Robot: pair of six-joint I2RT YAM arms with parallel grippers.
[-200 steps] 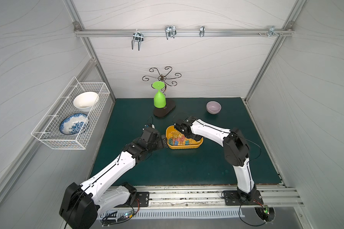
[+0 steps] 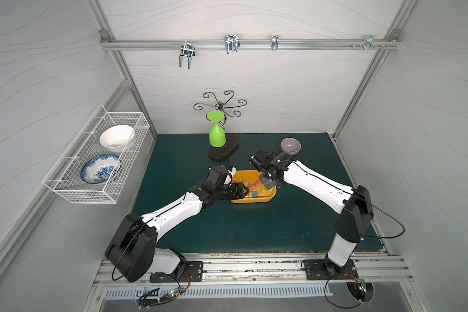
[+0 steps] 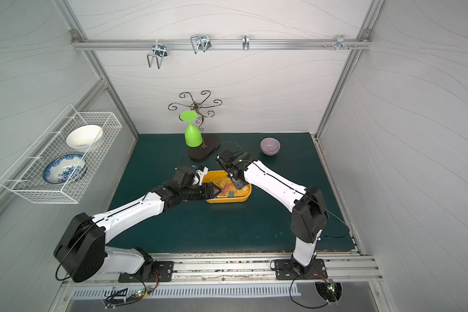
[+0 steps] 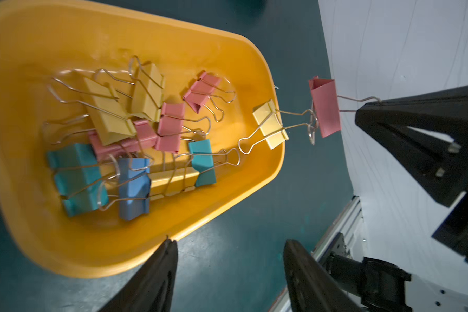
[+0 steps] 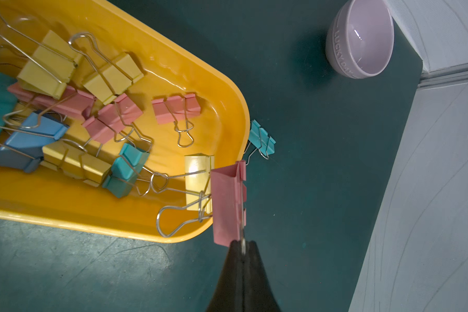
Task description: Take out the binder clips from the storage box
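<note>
The yellow storage box (image 5: 140,228) holds several pink, yellow, blue and teal binder clips. My right gripper is shut on the wire handle of a pink binder clip (image 5: 227,205), lifted at the box's right end; its loose handle touches or overlaps a pale yellow clip (image 4: 267,122) in the box, I cannot tell which. My left gripper is open over the box's near side, nothing between its fingers. A teal clip (image 5: 261,137) lies on the table outside the box, beside its right end.
A purple bowl (image 2: 290,146) sits at the back right. A green goblet (image 2: 216,135) on a dark stand is behind the box. A wire basket (image 2: 72,196) with two bowls hangs on the left wall. The front table is clear.
My right gripper has risen and moved right with the pink clip. My left gripper has moved right, toward the box.
</note>
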